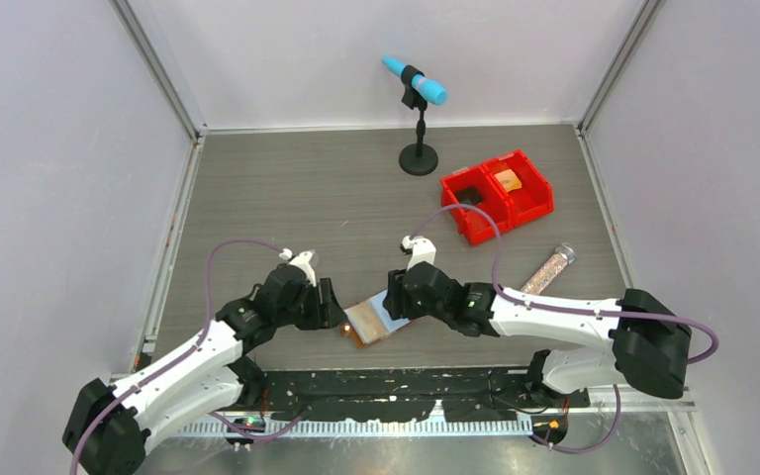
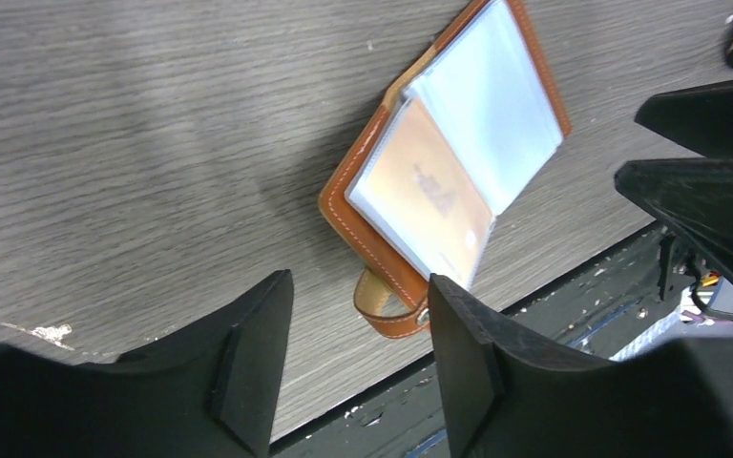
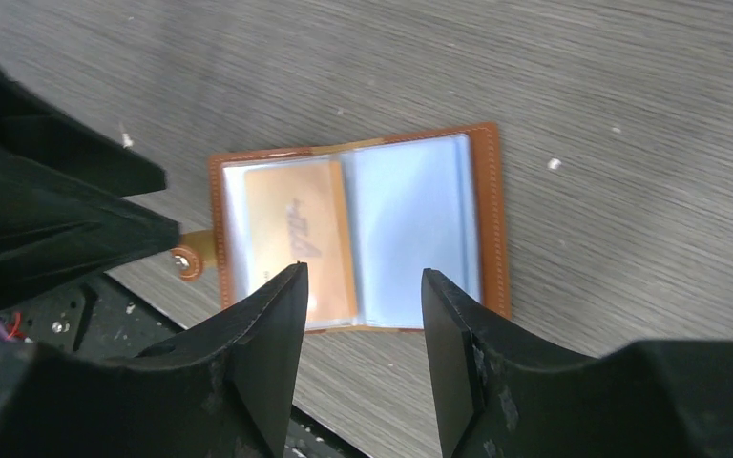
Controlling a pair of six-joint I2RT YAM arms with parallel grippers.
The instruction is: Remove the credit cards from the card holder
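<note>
The brown card holder [image 1: 361, 337] lies unfolded on the table between my two grippers. A tan card [image 3: 286, 224] shows in one half behind a clear sleeve, and a pale blue-white panel [image 3: 406, 224] fills the other. At the strap end stands my left gripper, open, with the looped strap [image 2: 374, 296] beyond its fingertips and nothing gripped. My right gripper is over the holder's other half, open too, its fingers apart and empty. From above, my right gripper [image 1: 396, 295] hides part of the blue-white panel.
A red two-part bin [image 1: 500, 198] with small items inside stands at the back right. Nearby lie a clear tube [image 1: 546, 272] and a microphone stand [image 1: 418, 158]. The table's left back is bare.
</note>
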